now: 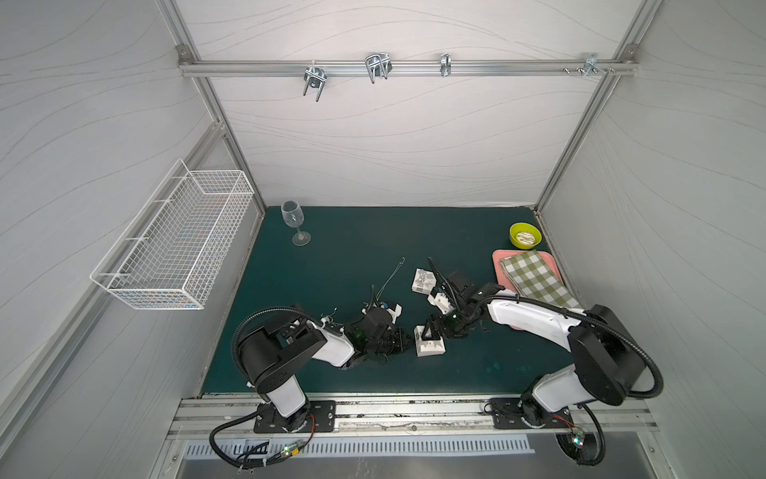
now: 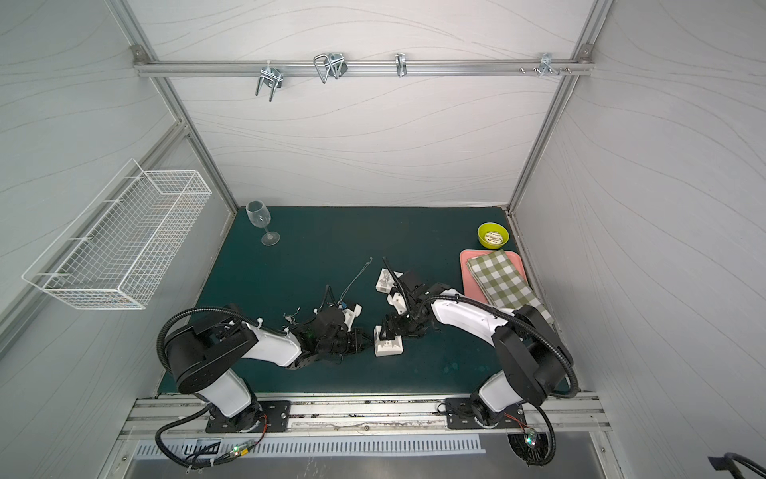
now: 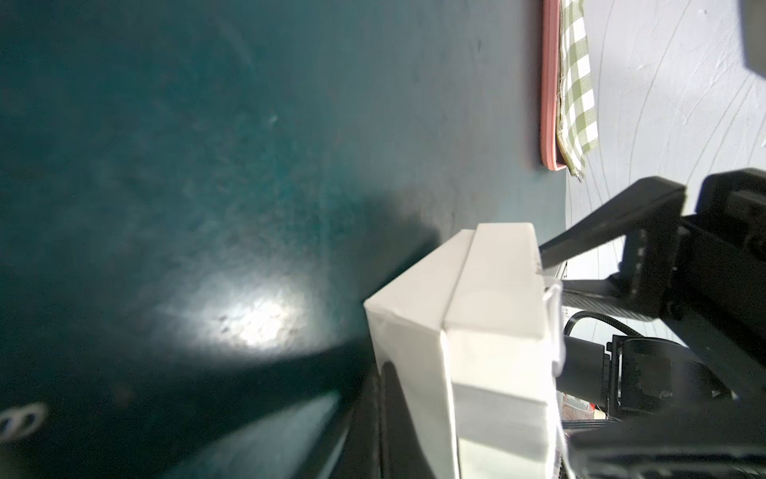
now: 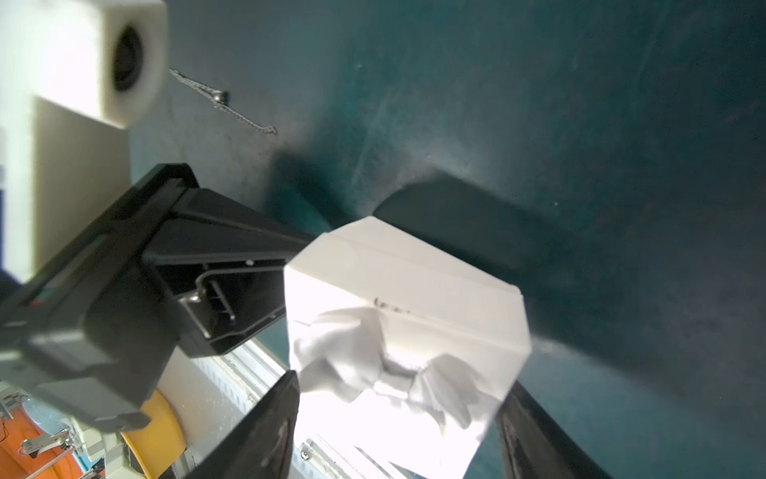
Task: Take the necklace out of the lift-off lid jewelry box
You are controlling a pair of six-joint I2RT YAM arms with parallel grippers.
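Observation:
The white jewelry box [image 4: 415,287] sits at the front middle of the table, a pale padded insert visible in it from the right wrist view. My left gripper [image 1: 405,343] is shut beside the box's left side, nothing visible between its fingers. My right gripper [image 1: 431,327] is part open over the box, its fingertips at either side. A second white square piece [image 1: 423,279], apparently the lid or another box part, lies behind. In the right wrist view a thin silver chain with a small pendant [image 4: 219,98] lies on the table beyond my left gripper.
A pink tray [image 1: 501,258] with a checked cloth and a green bowl [image 1: 525,229] stand on the right. A wine glass [image 1: 292,215] stands at the back left; a wire basket [image 1: 199,239] hangs on the left wall. The back middle is clear.

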